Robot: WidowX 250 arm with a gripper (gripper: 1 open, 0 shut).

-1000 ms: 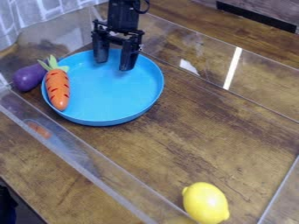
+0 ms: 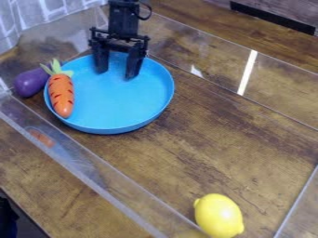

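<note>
My black gripper (image 2: 118, 58) hangs at the top centre, open, its two fingers reaching down over the back part of a blue round tray (image 2: 118, 104). A toy carrot (image 2: 61, 93) with pale green leaves lies on the tray's left side. Whether anything sits between the fingertips is hard to tell at this size; nothing shows there.
A purple eggplant (image 2: 30, 83) lies just left of the tray. A yellow lemon (image 2: 218, 216) rests at the bottom right. Clear panels edge the wooden surface (image 2: 218, 130), whose middle right is bare.
My gripper has moved slightly left and its fingers look a little wider apart than a second ago. The tray, carrot, eggplant and lemon have not moved.
</note>
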